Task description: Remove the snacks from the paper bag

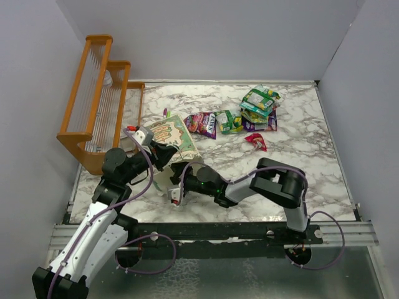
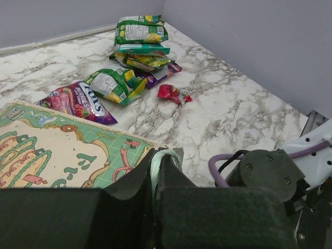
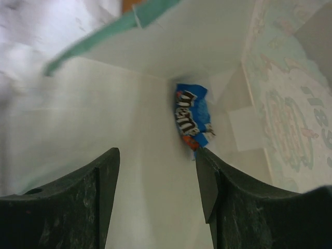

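Observation:
The paper bag, printed green and cream, lies open toward the front. My left gripper is shut at the bag's top edge, with a pale green strip, apparently the handle, between its fingers. My right gripper is at the bag's mouth with its fingers apart and nothing between them. Beyond them in the right wrist view, a small blue packet with red lies deep inside the bag.
Snack bags lie to the right of the bag, with a pile at back right and a small red packet beside them. A wooden rack stands at the left. The right part of the table is otherwise clear.

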